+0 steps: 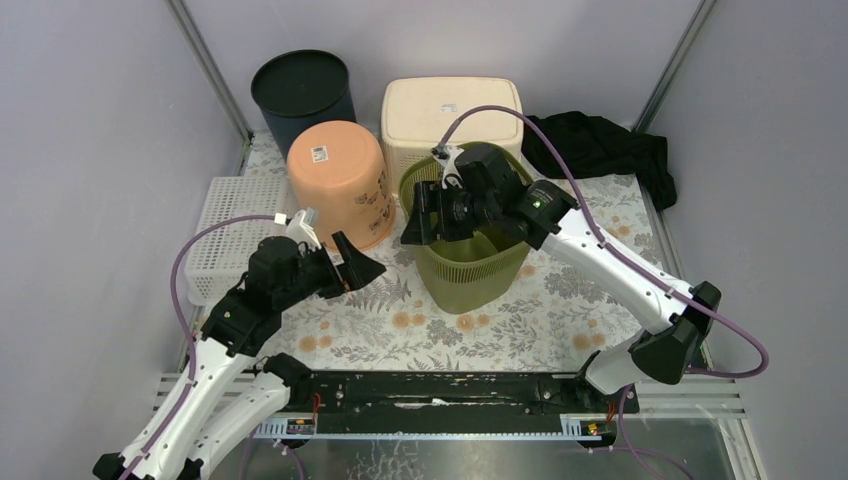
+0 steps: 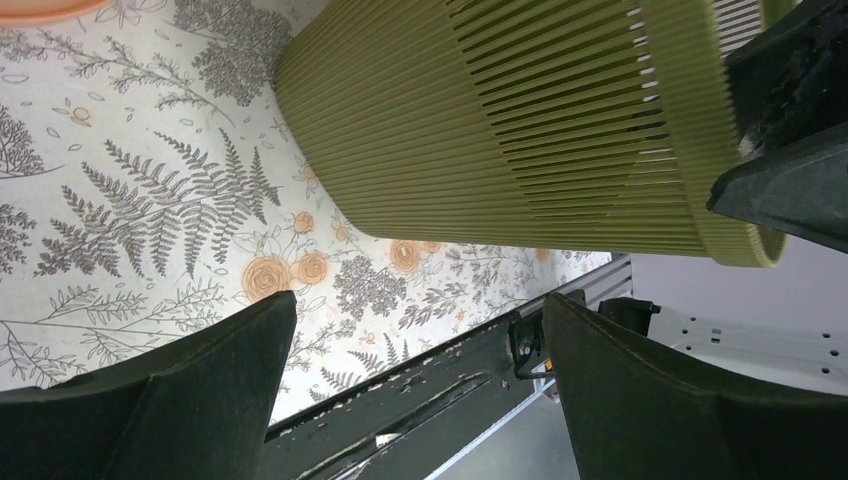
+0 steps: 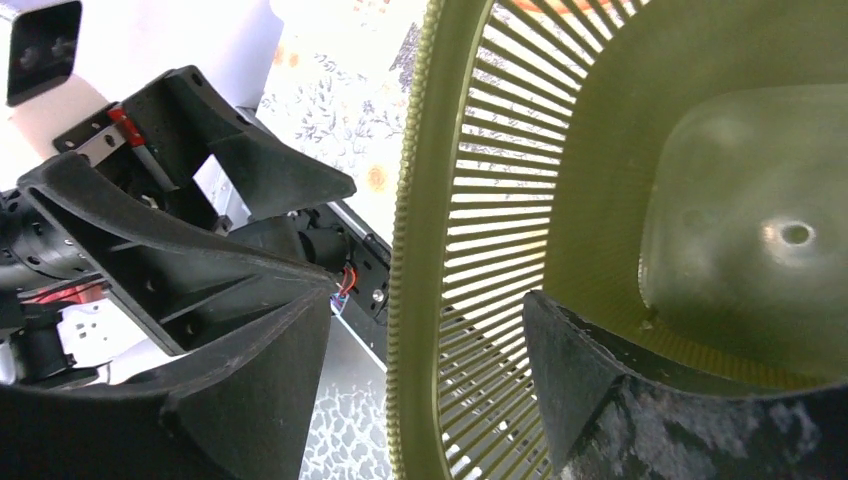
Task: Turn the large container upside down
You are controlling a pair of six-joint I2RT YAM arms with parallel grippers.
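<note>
The large olive-green container (image 1: 470,285) stands on the patterned table with its opening up, a slotted band below its rim. My right gripper (image 1: 425,228) is at the container's left rim. In the right wrist view its fingers (image 3: 575,375) stand apart, one inside the wall and one outside, with the rim (image 3: 415,250) running between them and gaps showing on both sides. To the left of the container, my left gripper (image 1: 360,256) is open, nothing between its fingers. The container's side (image 2: 480,150) shows close by in the left wrist view.
Behind the green container is a cream lidded box (image 1: 450,105). An orange tub (image 1: 335,175), a dark blue bin (image 1: 300,85) and a white basket (image 1: 225,230) stand left. Black cloth (image 1: 610,155) lies at the back right. The front table strip is clear.
</note>
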